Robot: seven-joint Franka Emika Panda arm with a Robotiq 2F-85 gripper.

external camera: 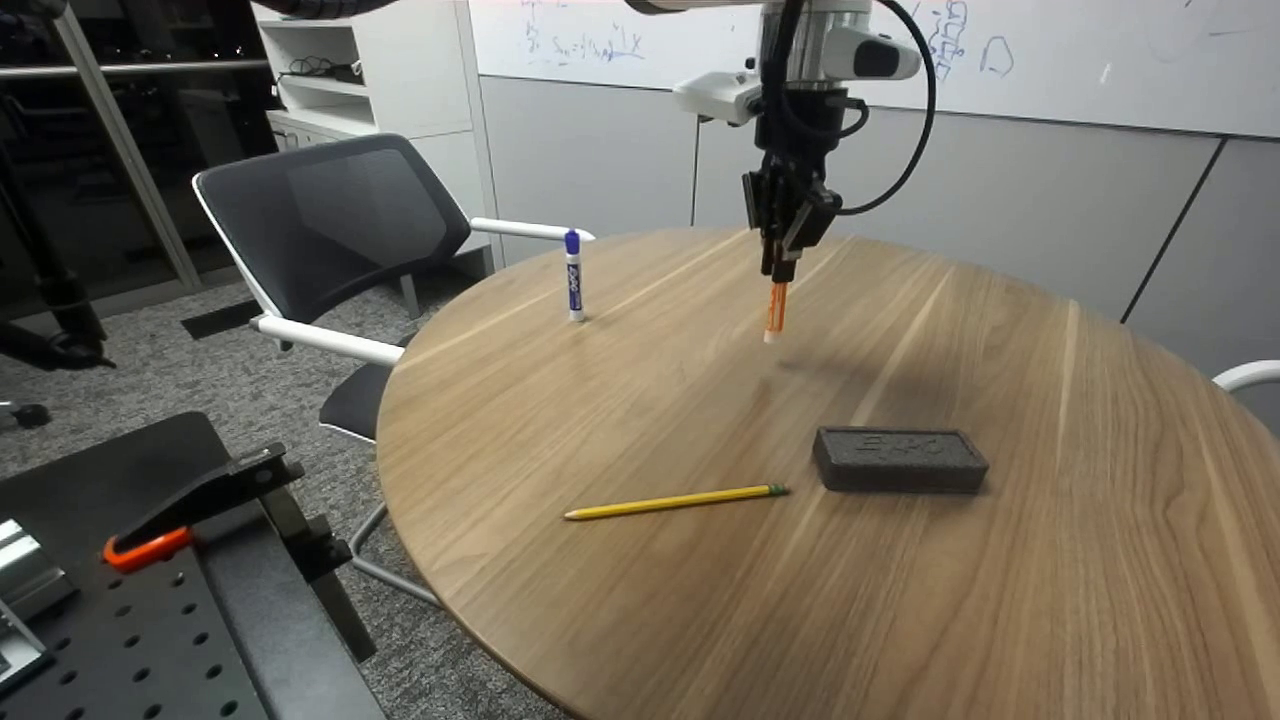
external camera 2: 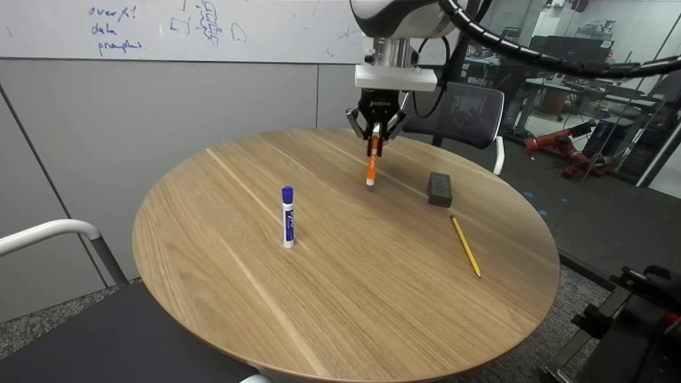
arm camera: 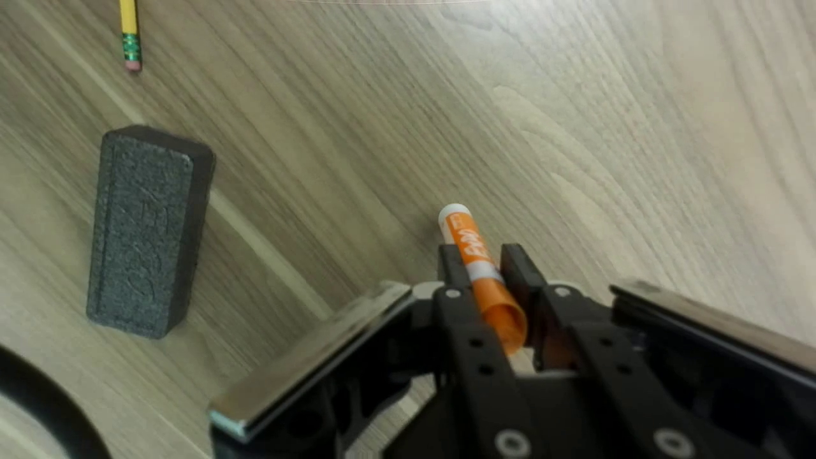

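Note:
Between the fingers of my gripper (external camera: pixel 780 266) is an orange marker (external camera: pixel 776 311), and the fingers are shut on it. The marker points downward, its white end lowest, and hangs clear of the tabletop with a shadow below. In exterior view 2 the orange marker (external camera 2: pixel 371 167) is nearly upright under the gripper (external camera 2: pixel 375 148). The wrist view shows the marker (arm camera: pixel 468 237) lying along the gap, its orange cap nearest the camera. A blue-capped marker (external camera 2: pixel 288 220) stands upright on the round table.
A dark eraser block (external camera: pixel 900 461) lies nearer exterior camera 1, with a yellow pencil (external camera: pixel 674 503) beside it. Chairs (external camera: pixel 336 228) stand around the wooden table (external camera: pixel 1080 576). Much of the tabletop is bare.

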